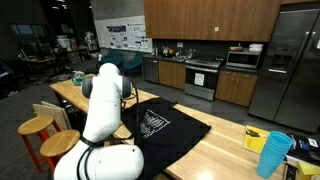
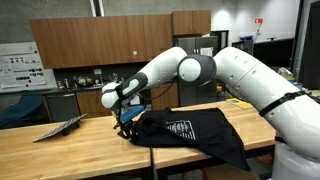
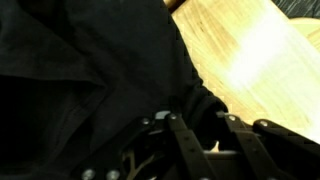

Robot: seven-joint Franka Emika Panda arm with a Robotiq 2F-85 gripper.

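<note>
A black cloth [image 1: 175, 128] with white print lies spread over the table; its near-arm end is rumpled. In exterior view 2 my gripper [image 2: 127, 130] points down at the left end of this cloth [image 2: 190, 127], close to the table. The wrist view shows dark folds of the cloth [image 3: 120, 60] running up to the fingers, with a bunched bit of fabric [image 3: 205, 108] at the fingertips of my gripper. Black on black hides how far apart the fingers are and whether fabric lies between them. In exterior view 1 the arm blocks the gripper.
On the table's right side stand a stack of blue cups [image 1: 273, 155] and a yellow item [image 1: 256, 138]. A dark flat object [image 2: 72, 122] rests on the wooden table left of the gripper. Bare wood [image 3: 262, 60] borders the cloth. Stools [image 1: 40, 125] stand beside the table.
</note>
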